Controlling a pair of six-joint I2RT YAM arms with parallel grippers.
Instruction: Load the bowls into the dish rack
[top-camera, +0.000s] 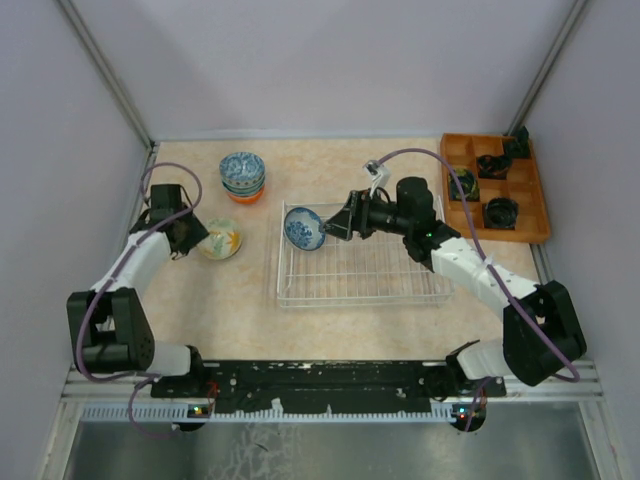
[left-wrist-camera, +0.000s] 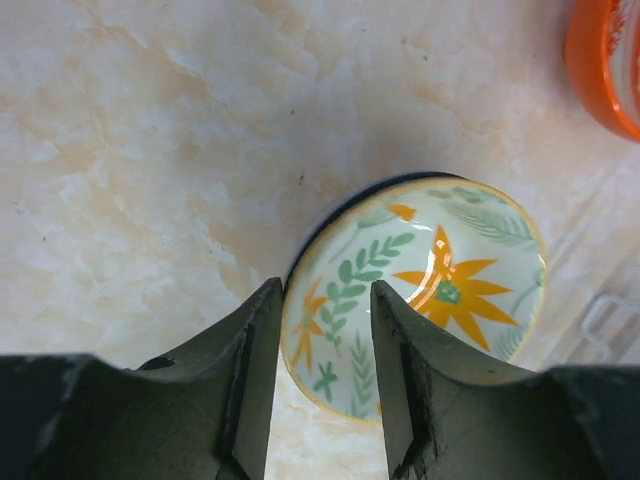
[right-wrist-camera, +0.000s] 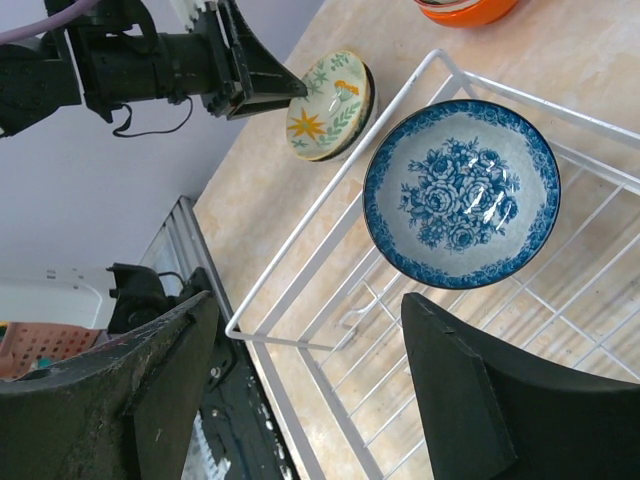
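Note:
A cream bowl with orange flowers and green leaves (top-camera: 224, 240) is on the left of the counter. My left gripper is partly open at this bowl's rim. The rim is still below its fingers; the right wrist view shows the floral bowl (right-wrist-camera: 328, 108) standing on the counter beneath the fingertips. A blue-and-white bowl (right-wrist-camera: 462, 195) leans on edge at the left end of the white wire dish rack (top-camera: 365, 300). In front of that bowl, my right gripper stands open, nothing between its fingers.
A stack of blue-patterned bowls (top-camera: 242, 170) over an orange one stands at the back left. At the back right is a wooden compartment tray (top-camera: 530, 200) with dark cups. Most of the rack is empty, and the counter in front of it is clear.

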